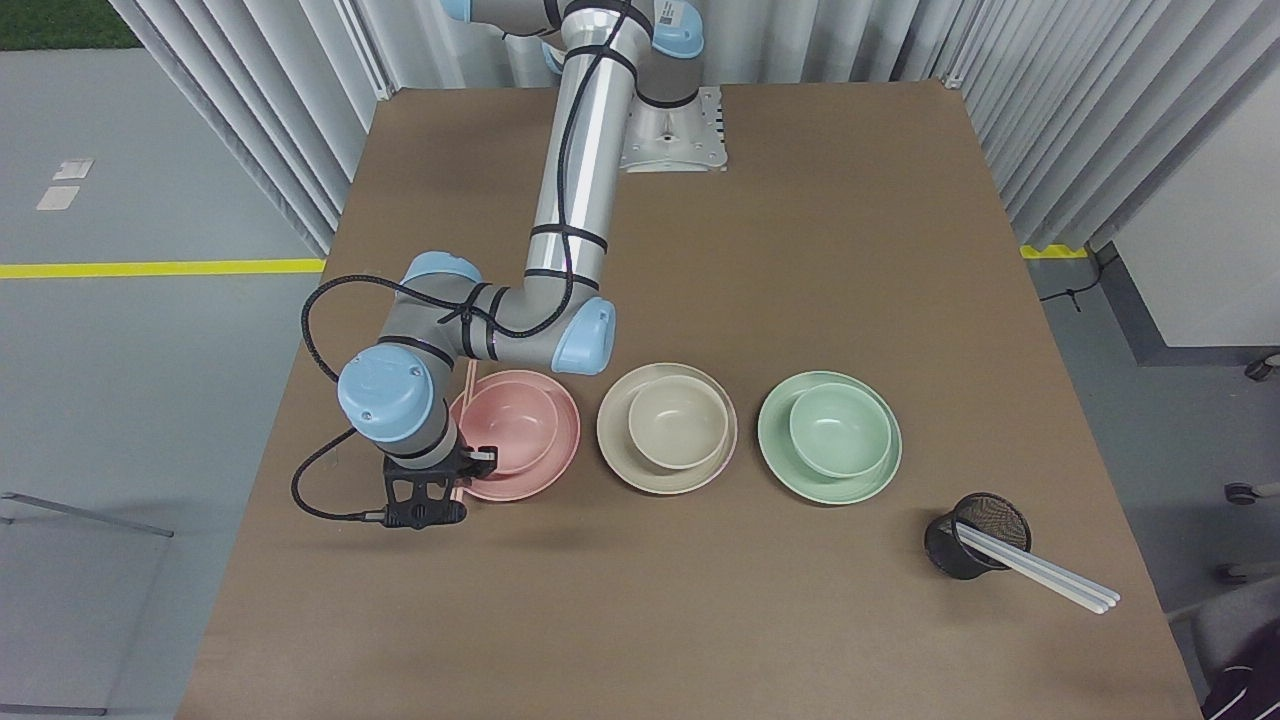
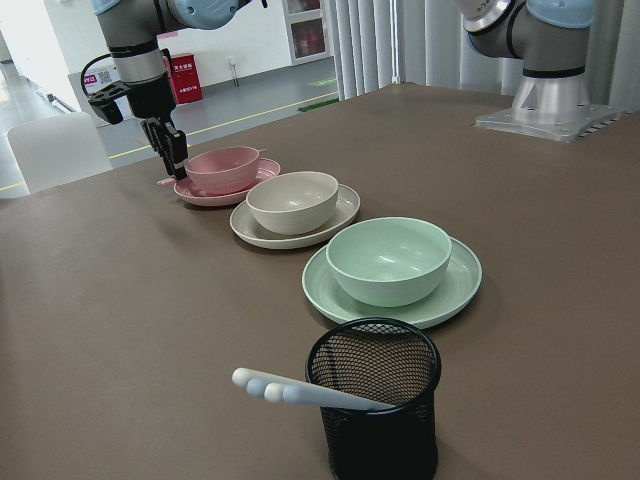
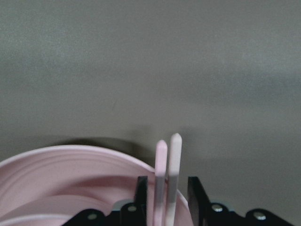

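My gripper hangs low at the left of a pink plate (image 1: 547, 470) holding a pink bowl (image 1: 512, 426). In the wrist view its fingers stand apart, one either side of two pale pink chopsticks (image 3: 160, 155) on the plate's edge, with space beside them. A cream bowl (image 1: 675, 420) on a cream plate (image 1: 650, 478) and a green bowl (image 1: 840, 427) on a green plate (image 1: 825, 487) stand in a row to the right.
A black mesh cup (image 2: 382, 430) holding several light chopsticks (image 1: 1047, 574) stands at the near right. The robot's base (image 1: 672, 140) is at the table's back. The table's front is otherwise clear.
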